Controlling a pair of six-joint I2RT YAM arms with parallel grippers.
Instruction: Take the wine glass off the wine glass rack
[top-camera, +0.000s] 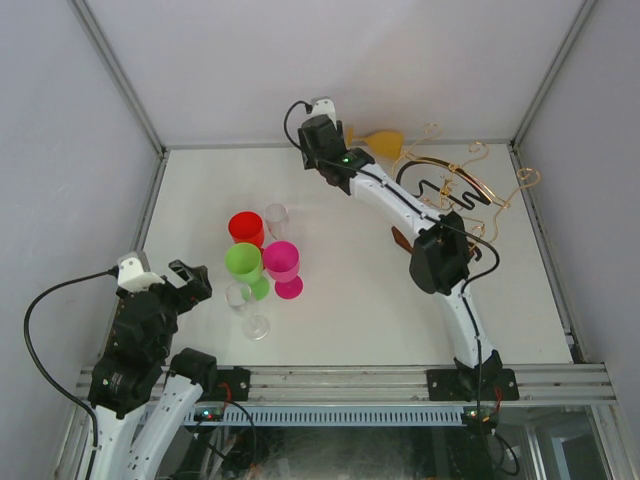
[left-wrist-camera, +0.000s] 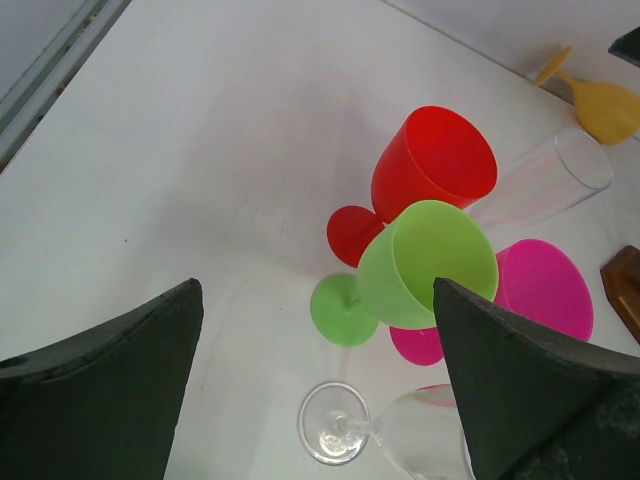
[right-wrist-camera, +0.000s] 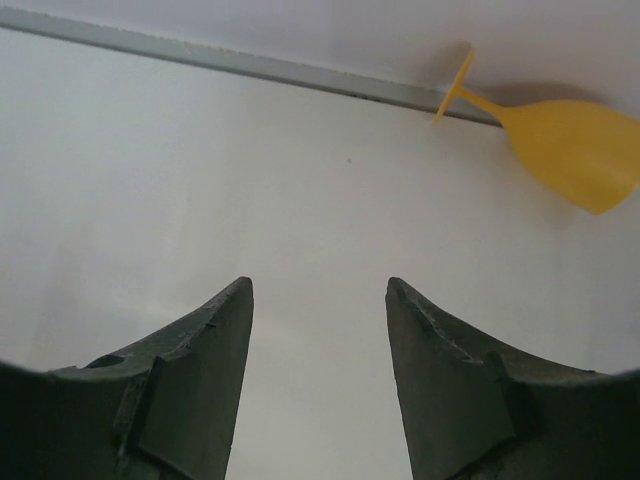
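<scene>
A yellow wine glass (top-camera: 383, 143) lies sideways at the far side of the gold wire rack (top-camera: 487, 193), with its foot toward the left. In the right wrist view the yellow glass (right-wrist-camera: 570, 145) is at the upper right, beyond the fingers. My right gripper (top-camera: 309, 156) is left of that glass, apart from it; its fingers (right-wrist-camera: 235, 330) stand apart with nothing between them. The right arm covers part of the rack and its brown wooden base (top-camera: 402, 238). At the left of the table my left gripper (top-camera: 192, 283) is open and empty.
Left of centre stand a red glass (top-camera: 246, 228), a green glass (top-camera: 243, 262), a pink glass (top-camera: 281, 261) and a clear cup (top-camera: 277, 221). A clear wine glass (top-camera: 241, 297) is nearest the left gripper. The table between this group and the rack is bare.
</scene>
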